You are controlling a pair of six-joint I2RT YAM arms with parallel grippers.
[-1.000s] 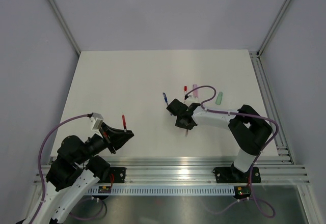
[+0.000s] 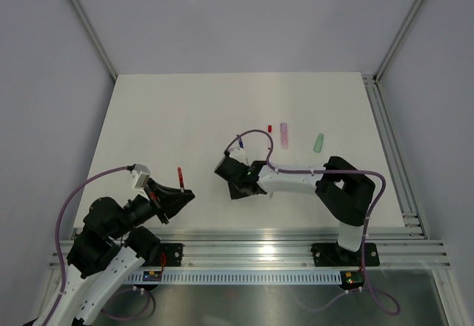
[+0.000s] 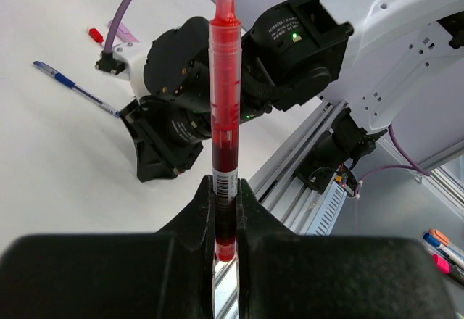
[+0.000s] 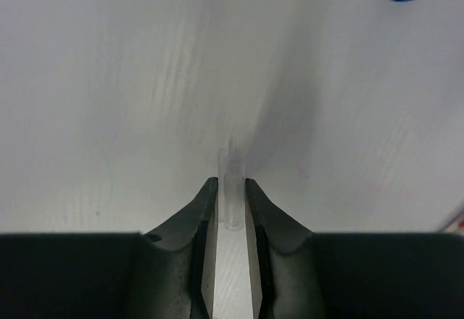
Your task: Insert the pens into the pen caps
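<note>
My left gripper is shut on an upright red pen [image 3: 226, 94], white tip up, above the table's near left in the top view. In the blurred right wrist view, a clear cap-like piece [image 4: 233, 196] sits at the fingertips of my right gripper; whether they grip it I cannot tell. A blue pen [image 3: 72, 87] lies on the table, partly behind the right arm. A red-ended item [image 2: 269, 129], a pink item [image 2: 284, 135] and a green item [image 2: 318, 142] lie at the back right.
The white table [image 2: 170, 104] is otherwise clear at back and left. The right arm [image 2: 296, 180] spans its middle right. A metal rail [image 2: 222, 237] runs along the near edge.
The right arm has swung toward the left and nearer the table's front, now covering part of the blue pen. The left arm has not visibly moved.
</note>
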